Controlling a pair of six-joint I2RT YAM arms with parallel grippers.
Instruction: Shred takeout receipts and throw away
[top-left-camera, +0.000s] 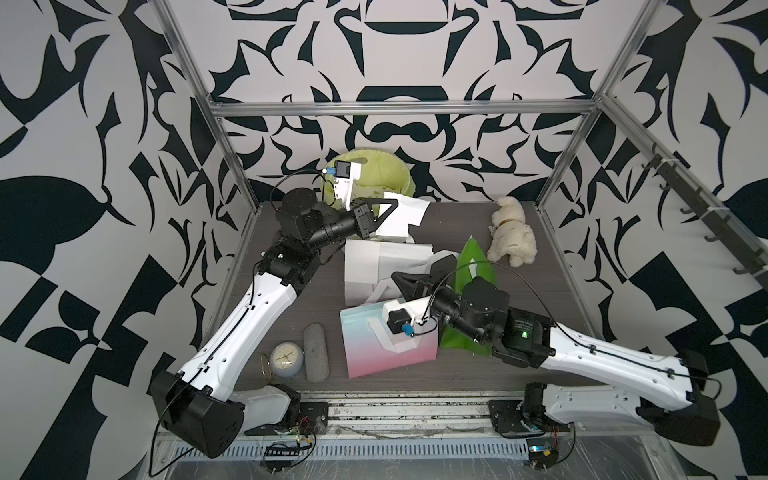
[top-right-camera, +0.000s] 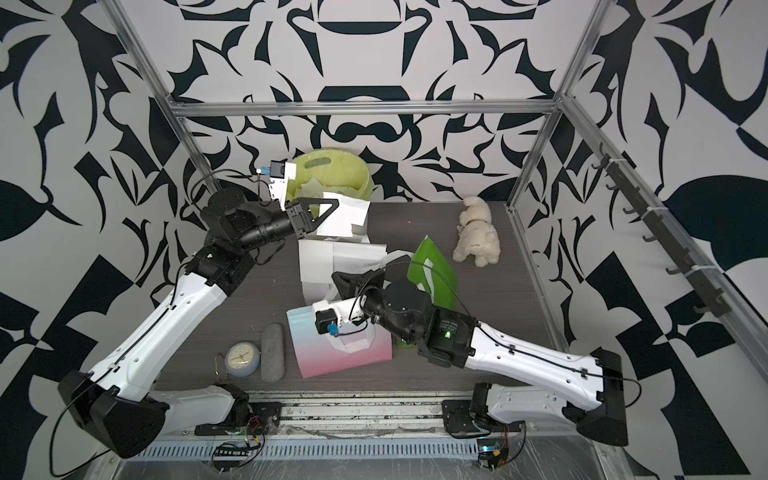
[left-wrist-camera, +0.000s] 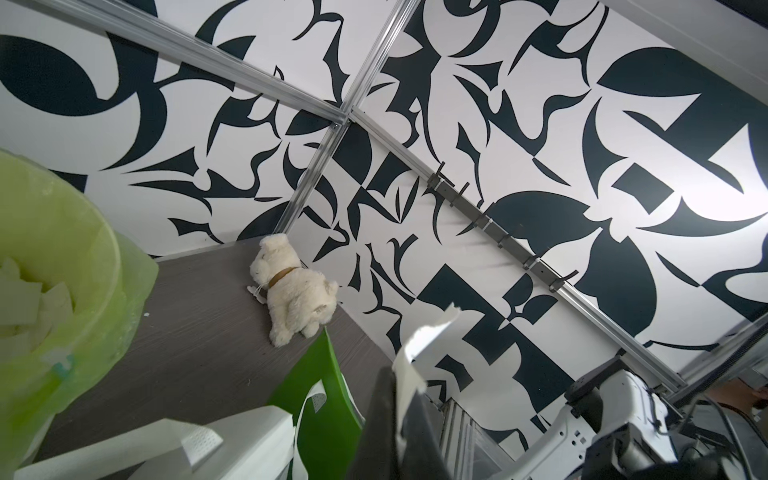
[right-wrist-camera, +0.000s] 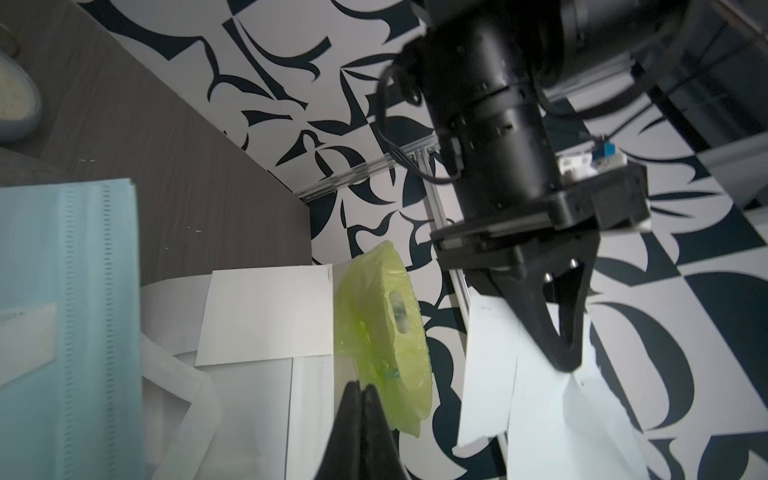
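Observation:
A white sheet of paper (top-left-camera: 409, 213) hangs from my left gripper (top-left-camera: 392, 205), which is shut on it, just in front of the lime-lined bin (top-left-camera: 404, 164). In the left wrist view a curled strip of the paper (left-wrist-camera: 416, 352) rises between the fingers. The right wrist view shows the sheet (right-wrist-camera: 532, 400) creased, with an uneven lower edge. White scraps (left-wrist-camera: 20, 300) lie inside the bin. My right gripper is shut, and nothing shows between its fingertips; it is over the white bag (top-left-camera: 364, 268), apart from the sheet.
A blue-pink gift bag (top-left-camera: 376, 352) lies in front, under the right wrist. Beside it are a green bag (top-left-camera: 465, 340), a grey case (top-left-camera: 317, 352) and a round clock (top-left-camera: 286, 359). A plush dog (top-left-camera: 512, 236) sits back right.

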